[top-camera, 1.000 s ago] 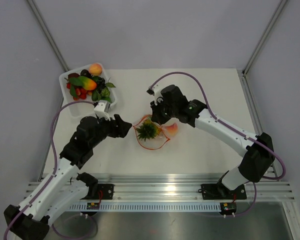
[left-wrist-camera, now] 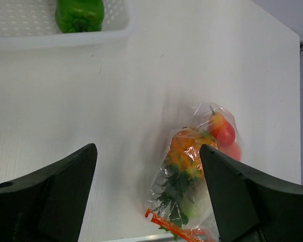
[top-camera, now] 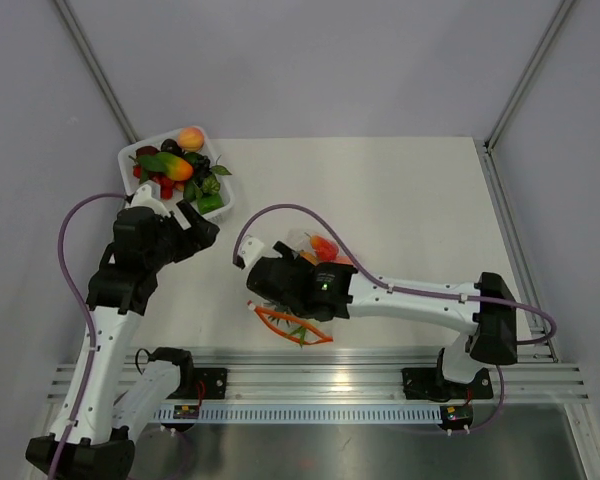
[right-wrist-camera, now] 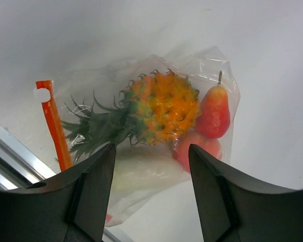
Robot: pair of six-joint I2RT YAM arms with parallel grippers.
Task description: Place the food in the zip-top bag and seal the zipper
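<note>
The clear zip top bag [right-wrist-camera: 141, 199] lies on the table with its orange zipper [top-camera: 290, 325] toward the front edge. In the top view the two zipper strips look apart in the middle. Inside the bag are a pineapple [right-wrist-camera: 164, 106], a red-yellow pear [right-wrist-camera: 214, 113], a peach [right-wrist-camera: 197, 148] and a pale, whitish item [right-wrist-camera: 146, 170]. My right gripper hovers open over the bag, nothing held between its fingers. To the left, apart from the bag, my left gripper is open and empty. The right arm hides part of the bag from above.
A white basket [left-wrist-camera: 45, 42] of mixed produce stands at the back left, close to my left gripper, with a green pepper [left-wrist-camera: 80, 15] at its near corner. The table's right and back areas are otherwise clear. A metal rail [top-camera: 310, 362] runs along the front edge.
The bag has shifted toward the front and its mouth has narrowed. My left gripper has drawn away to the left. My right gripper has swung leftward over the bag.
</note>
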